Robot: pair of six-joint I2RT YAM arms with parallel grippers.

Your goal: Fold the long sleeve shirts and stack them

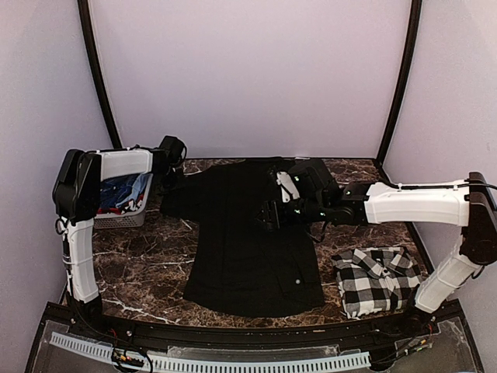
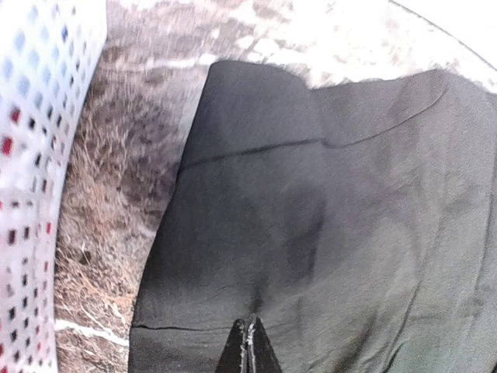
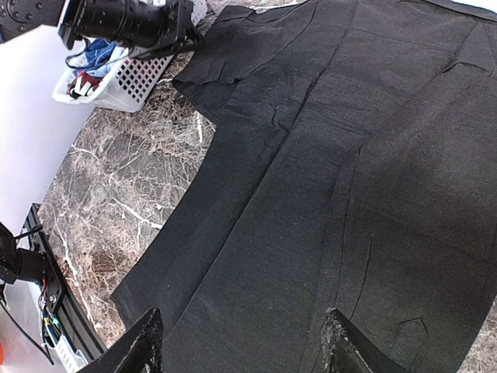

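A black long sleeve shirt [image 1: 241,249] lies spread flat on the marble table. Its left sleeve [image 2: 233,233] lies flat beside the basket. Above that sleeve, my left gripper is shut with its fingertips together and no cloth between them; the sleeve stays outside the fingers. My right gripper stands open above the shirt body, fingers wide apart and empty. The right arm hides the shirt's right side in the top view. A black-and-white checked shirt [image 1: 377,284] lies folded at the front right.
The white laundry basket [image 1: 124,221] with blue and red clothes stands at the left, close beside the left gripper. Bare marble [image 1: 144,268] is free at the front left. Walls enclose the table at the back and sides.
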